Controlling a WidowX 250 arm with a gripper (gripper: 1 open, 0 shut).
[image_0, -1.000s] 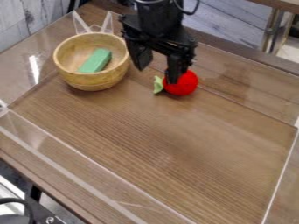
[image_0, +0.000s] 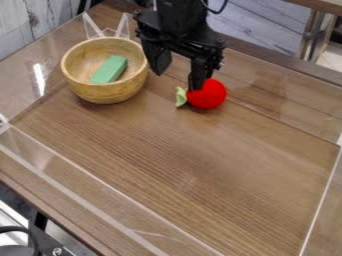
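A black two-fingered gripper (image_0: 179, 65) hangs at the top middle, its fingers apart, one toward the bowl and one above the red object. A round red object (image_0: 206, 94) with a small green part at its left lies on the wooden table just below the right finger. To the left, a wicker-coloured bowl (image_0: 114, 92) holds a green block (image_0: 110, 69).
The front and right of the wooden table (image_0: 187, 185) are clear. A ledge (image_0: 309, 6) runs along the back right, and a black cable shows at the lower left.
The gripper has risen slightly and shifted a little from over the red object, which now shows more fully. The bowl and red object appear unmoved.
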